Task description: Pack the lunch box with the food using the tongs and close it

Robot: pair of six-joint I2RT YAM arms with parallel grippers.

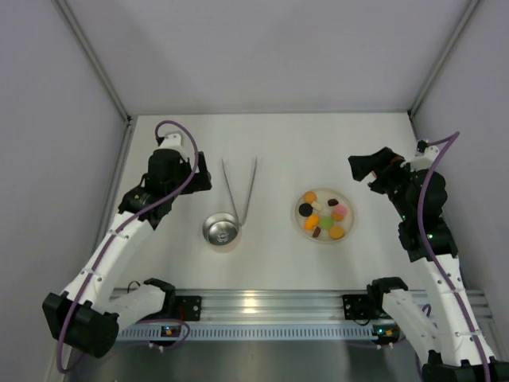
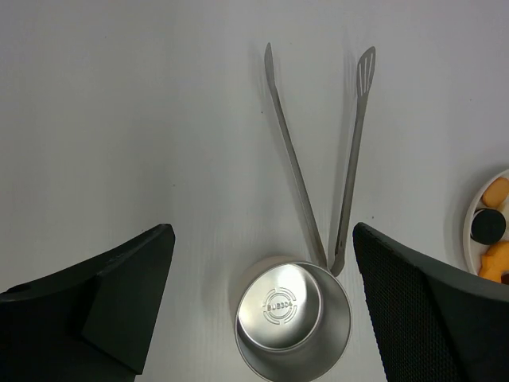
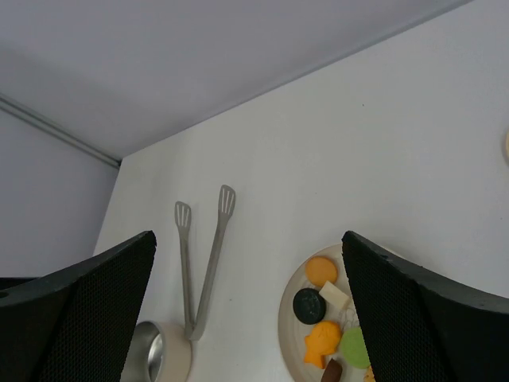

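Note:
A steel cup (image 1: 221, 230) stands at the front left of the white table, its empty inside visible in the left wrist view. Metal tongs (image 1: 249, 191) lie spread on the table behind it, their joined end close beside the cup (image 2: 293, 318). To the right sits a round plate (image 1: 350, 226) of small, colourful food pieces, among them an orange star (image 3: 323, 340) and a black round piece (image 3: 309, 305). My left gripper (image 1: 208, 177) hangs open to the left of the tongs. Beyond the plate's right side, my right gripper (image 1: 355, 169) is open too, with nothing held.
A pale round edge (image 3: 507, 149) shows at the right border of the right wrist view; what it belongs to is hidden. Bare table (image 1: 274, 131) stretches along the back and between the tongs and plate. Grey walls (image 1: 262, 56) close in the back and sides.

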